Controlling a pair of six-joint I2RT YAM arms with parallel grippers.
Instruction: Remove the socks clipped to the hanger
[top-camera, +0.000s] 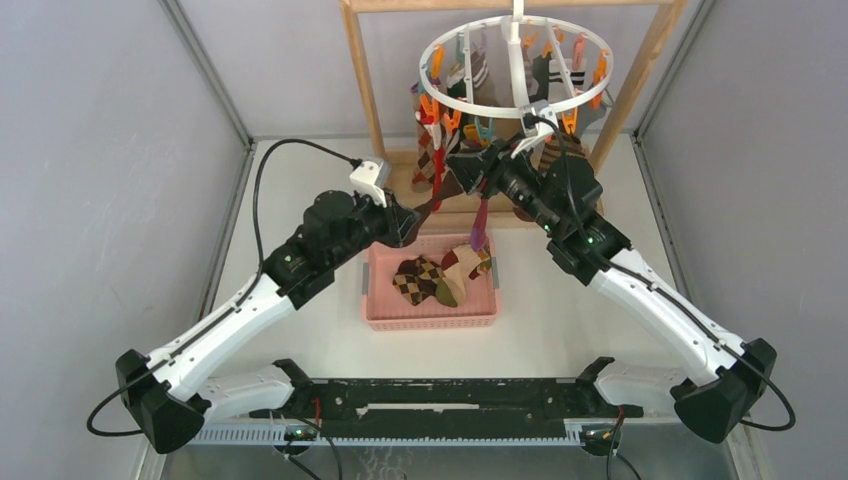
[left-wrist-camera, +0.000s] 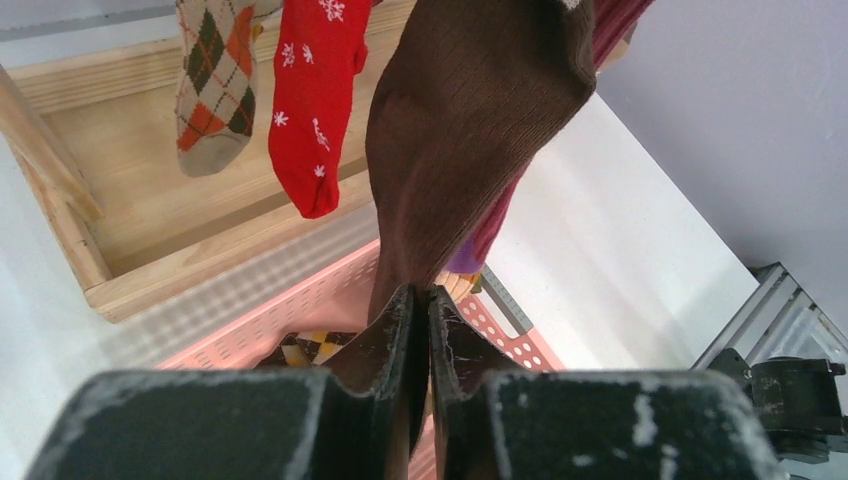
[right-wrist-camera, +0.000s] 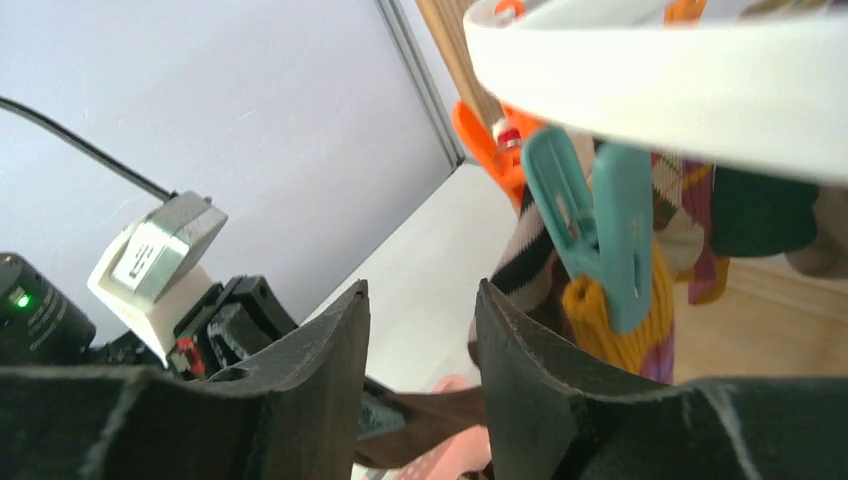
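My left gripper is shut on a dark brown sock (left-wrist-camera: 460, 110), which stretches up from it toward the hanger (top-camera: 515, 105). A red snowflake sock (left-wrist-camera: 315, 110) and an argyle sock (left-wrist-camera: 214, 90) hang nearby in the left wrist view. My right gripper stands part open at the hanger's front, just below and left of a teal clip (right-wrist-camera: 625, 250) with an orange-yellow sock (right-wrist-camera: 600, 320) under it. A striped dark sock (right-wrist-camera: 520, 280) hangs behind its fingers. The top view hides the right fingertips among the socks.
A pink basket (top-camera: 380, 310) holding several socks sits below the hanger on the white table (top-camera: 280, 220). A wooden frame (top-camera: 355, 60) surrounds the hanger, with a wooden base behind the basket. The table is clear on both sides of the basket.
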